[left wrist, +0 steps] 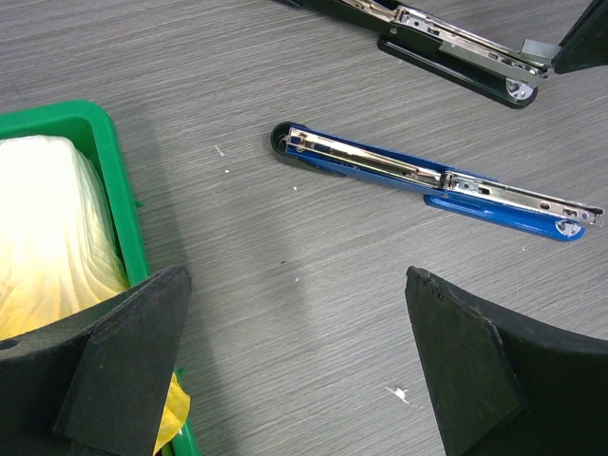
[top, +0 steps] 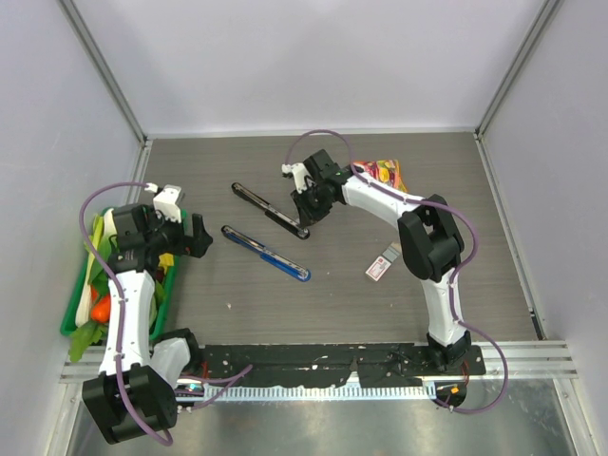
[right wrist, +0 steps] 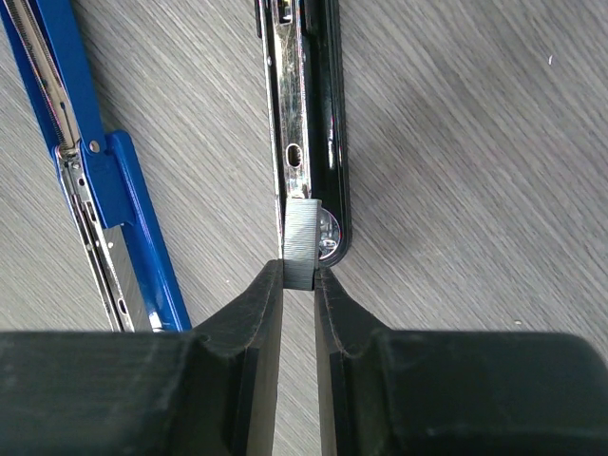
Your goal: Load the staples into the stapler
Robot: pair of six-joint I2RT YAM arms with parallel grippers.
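My right gripper [top: 302, 217] is shut on a staple strip [right wrist: 300, 237], held over the end of a black stapler [right wrist: 328, 123] that lies opened out, near its metal channel. Whether strip and channel touch, I cannot tell. A blue stapler [top: 266, 255] [left wrist: 380, 166] lies opened out nearer the front. A staple box [top: 378, 267] with grey strips at its end sits on the right of the table. My left gripper [top: 196, 234] is open over the left side, with nothing between its fingers.
A green basket of vegetables [top: 78, 304] stands at the far left under my left arm. A colourful packet [top: 385, 173] lies at the back right, partly behind the right arm. The front middle of the table is clear.
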